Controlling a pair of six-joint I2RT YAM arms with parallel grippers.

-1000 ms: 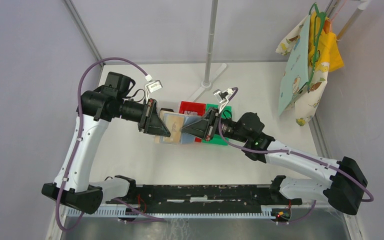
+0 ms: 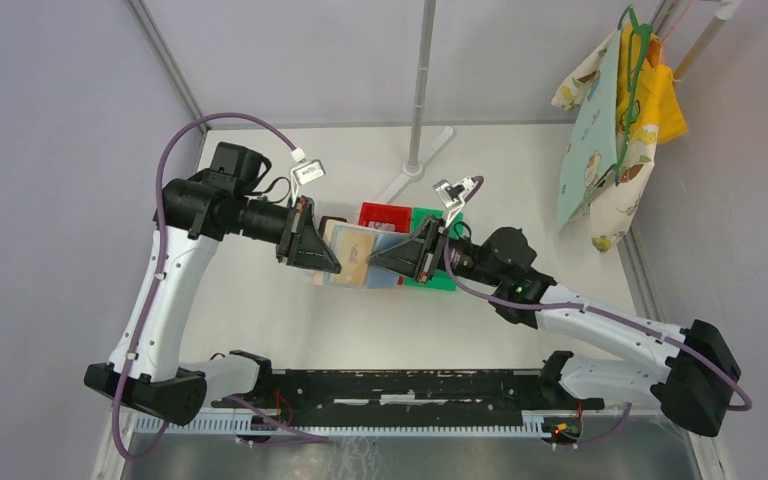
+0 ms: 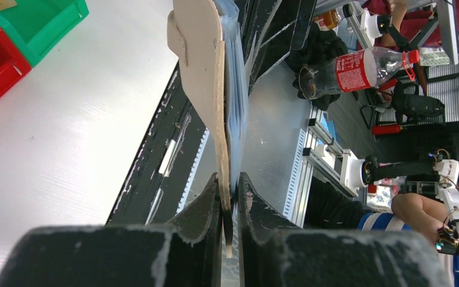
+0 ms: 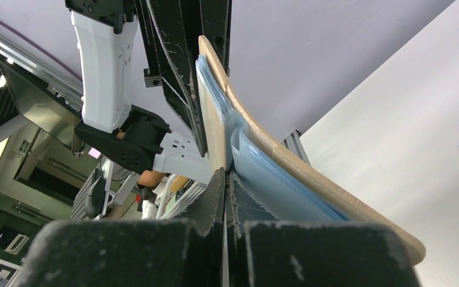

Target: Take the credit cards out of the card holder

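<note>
A card holder [image 2: 353, 255] with a beige cover and pale blue sleeves hangs between both grippers above the table. My left gripper [image 2: 330, 263] is shut on it; in the left wrist view it stands upright, edge-on, between the fingers. In the right wrist view its beige cover [image 4: 311, 185] and blue sleeves [image 4: 269, 185] open toward me. My right gripper [image 2: 380, 258] is shut, its fingertips at the sleeves; whether anything thin is between them I cannot make out.
A red bin [image 2: 385, 213] and a green bin [image 2: 426, 282] sit on the white table behind and below the grippers. A white stand [image 2: 415, 165] is at the back; cloth bags [image 2: 590, 150] hang at the right. The front of the table is clear.
My right gripper and arm have moved slightly to the right. The left gripper has stayed in place with the card holder.
</note>
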